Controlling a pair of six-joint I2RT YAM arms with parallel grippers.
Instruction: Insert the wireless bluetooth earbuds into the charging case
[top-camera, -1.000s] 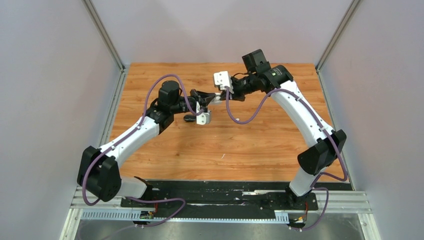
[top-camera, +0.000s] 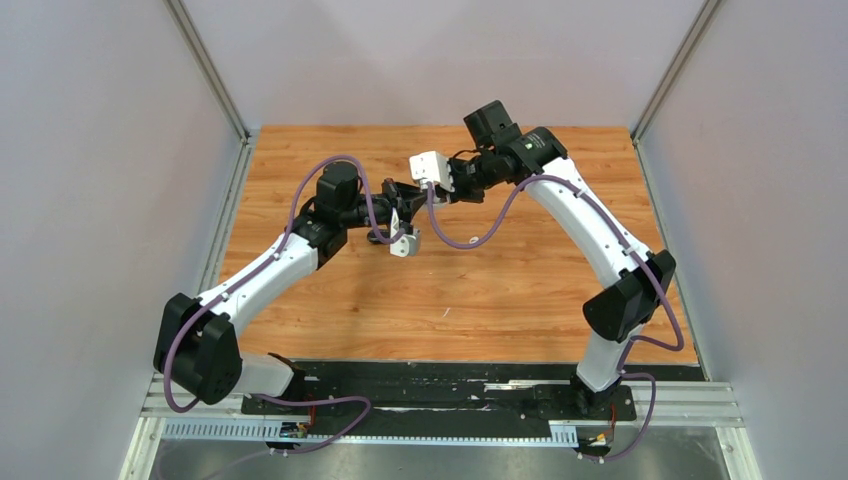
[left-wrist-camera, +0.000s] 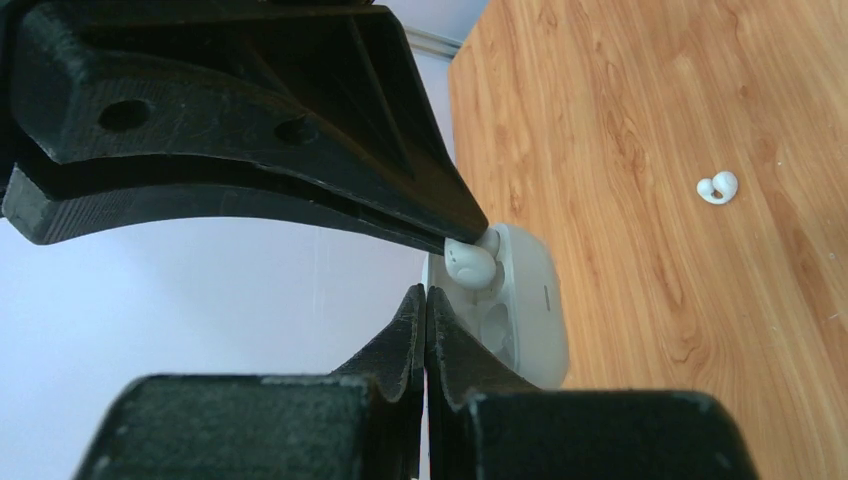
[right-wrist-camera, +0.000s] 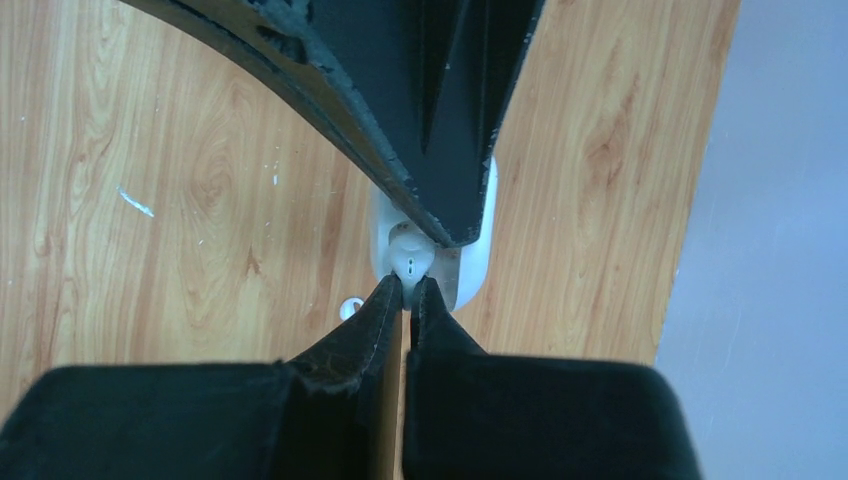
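Observation:
The white charging case (left-wrist-camera: 540, 300) is opened up between my two grippers, with an empty slot visible in its face. My left gripper is shut, a thin edge of the case running in between its fingertips. My right gripper is shut on a white earbud (right-wrist-camera: 411, 252), whose stem sits between the tips. That earbud is at the upper part of the open case in the left wrist view; whether it touches the slot cannot be told. A second white earbud (left-wrist-camera: 718, 187) lies on the table.
In the top view the two arms nearly meet above the back middle of the wooden table (top-camera: 450, 310). Its front half is bare. A dark object (top-camera: 377, 237) shows beneath the left gripper. Purple cables loop along both arms.
My right arm has moved left, bringing its gripper closer to the left one and the case. The left arm has barely moved.

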